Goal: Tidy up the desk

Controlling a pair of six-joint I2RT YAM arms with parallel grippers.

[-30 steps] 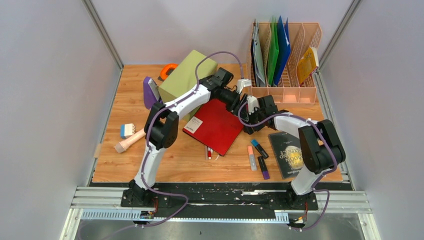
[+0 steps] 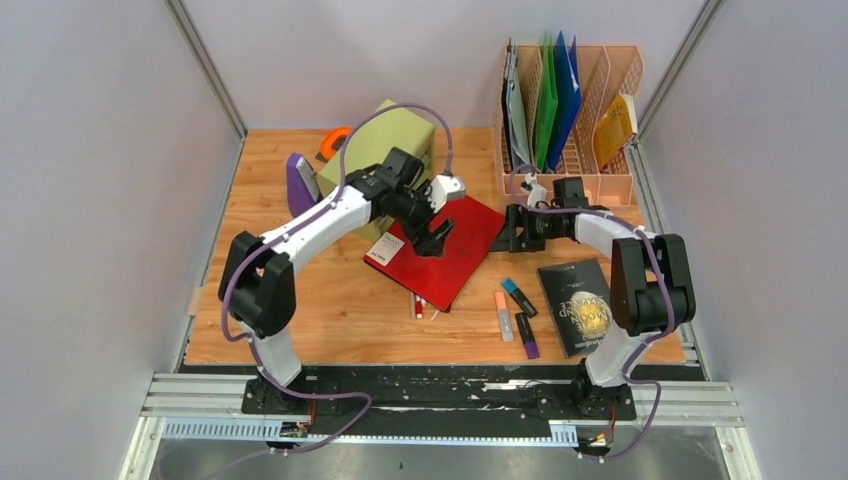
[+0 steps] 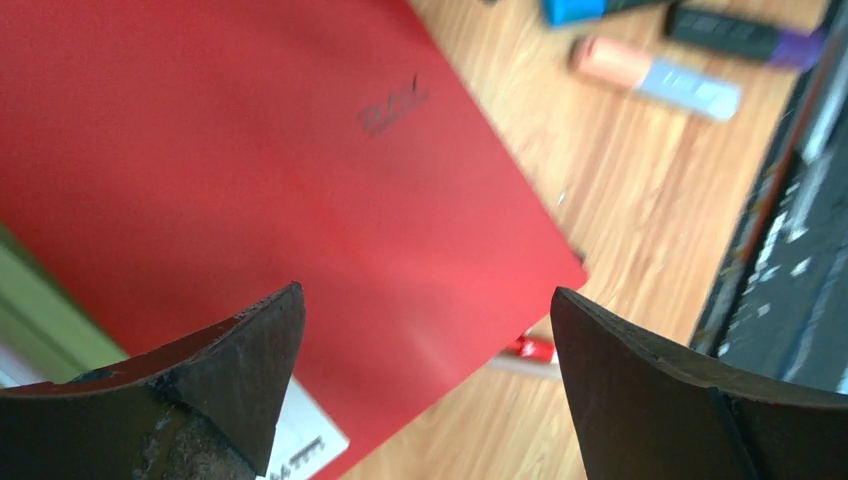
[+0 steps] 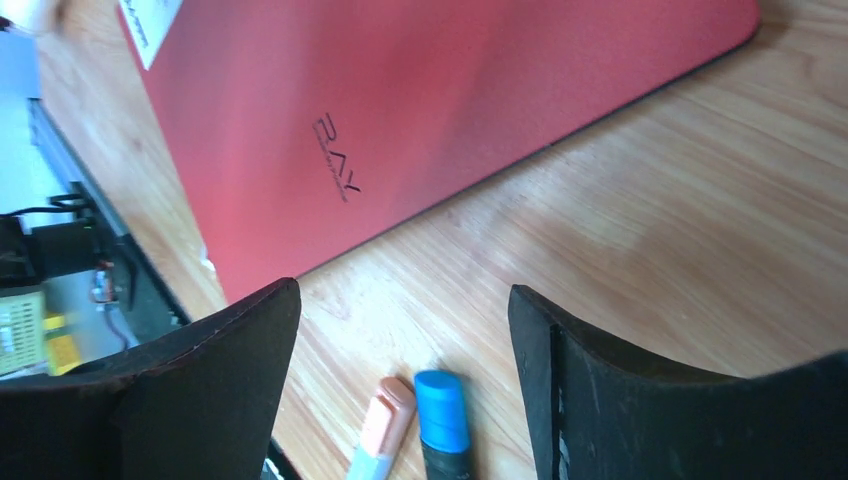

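Note:
A red folder (image 2: 450, 270) with a white label lies flat in the desk's middle, partly over red items. My left gripper (image 2: 432, 240) hangs open above it, fingers empty in the left wrist view. My right gripper (image 2: 514, 236) is open and empty just off the folder's right edge. Three markers, blue-capped (image 2: 519, 297), pink (image 2: 504, 316) and purple-capped (image 2: 527, 336), lie right of the folder. A dark book (image 2: 576, 309) lies at front right. A file organizer (image 2: 590, 188) at back right holds folders and a yellow booklet (image 2: 614, 130).
A green box (image 2: 376, 135), orange tape (image 2: 333, 140) and purple object (image 2: 300, 185) stand at back left. The left arm hides part of the left desk. Bare wood shows at front left.
My left gripper has moved left and toward the front, away from the right one. My right gripper has moved right and slightly back. The folder shows no clear movement.

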